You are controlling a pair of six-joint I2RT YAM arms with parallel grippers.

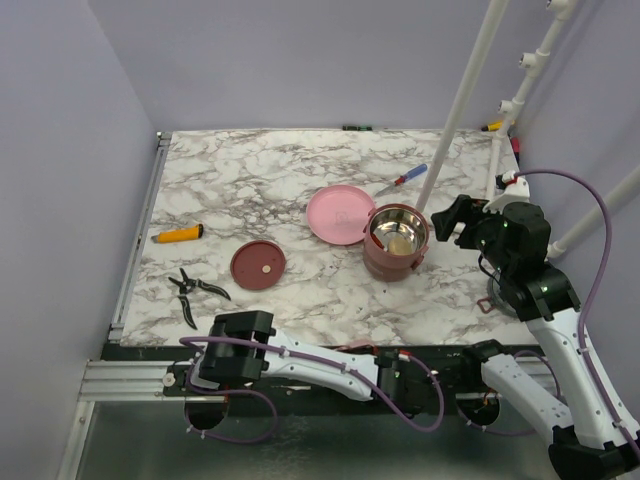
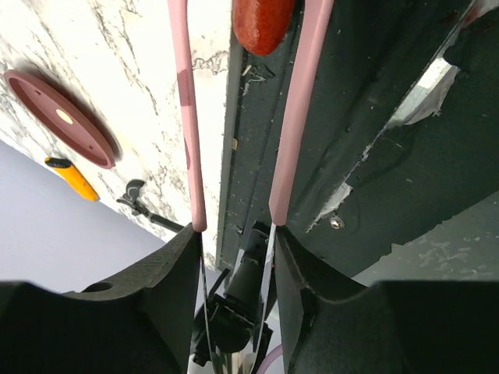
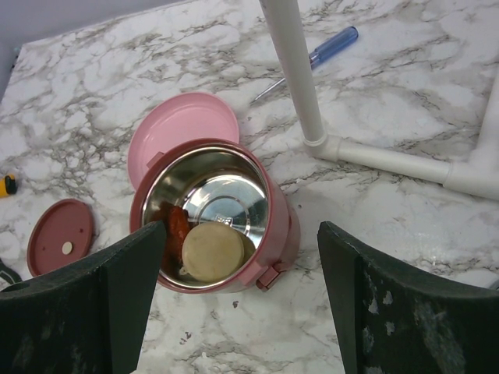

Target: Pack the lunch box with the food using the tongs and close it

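Note:
Pink-ended tongs with thin metal arms sit between the fingers of my left gripper, which press them from both sides. A reddish sausage shows between the spread pink arms, close to the right one; the tong tips are out of view. The pot-like lunch box stands uncovered, holding a pale round bun and a red-brown piece. Behind it lies a pink plate. To the right of the box, my right gripper hangs open and empty.
A brown lid, pliers and a yellow cutter lie on the left of the marble table. A white pole rises behind the box, near a blue screwdriver. The table's centre front is clear.

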